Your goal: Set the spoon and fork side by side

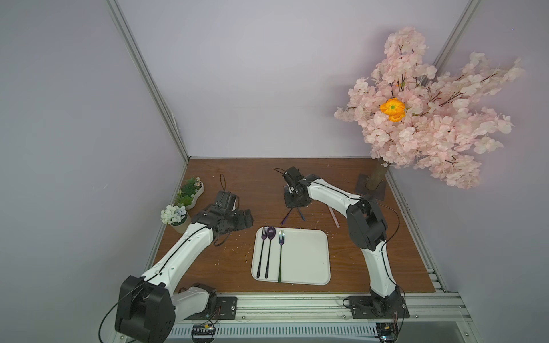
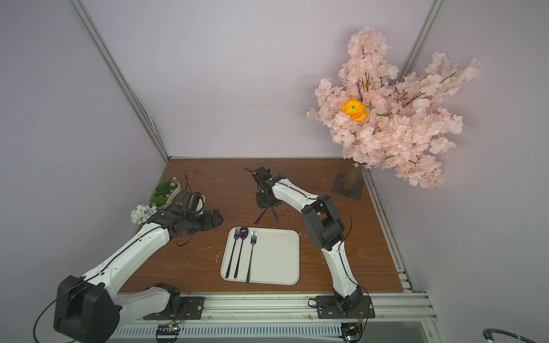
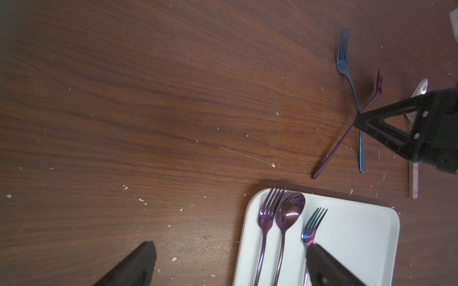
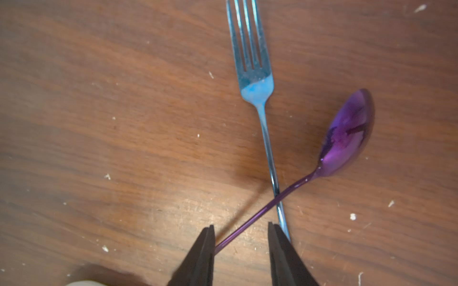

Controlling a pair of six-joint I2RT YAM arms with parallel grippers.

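Note:
In the right wrist view a purple spoon point(image 4: 347, 132) lies slantwise across the handle of a blue fork point(image 4: 256, 85), the two crossing on the bare wood. Just over the spoon's handle stands my right gripper, fingers apart and gripping nothing. From the left wrist view the same spoon point(image 3: 334, 147) and fork point(image 3: 348, 71) make an X, with my right gripper over the crossing. My left gripper is open and empty, left of and above the tray's edge.
A white tray point(image 1: 306, 257) at the front holds two forks and a spoon on its left side. A pink-handled spoon point(image 3: 413, 181) lies right of the crossed pair. Flower pots point(image 1: 180, 223) stand at the left, a blossom vase point(image 1: 377, 174) at the right. The wood left of the fork is clear.

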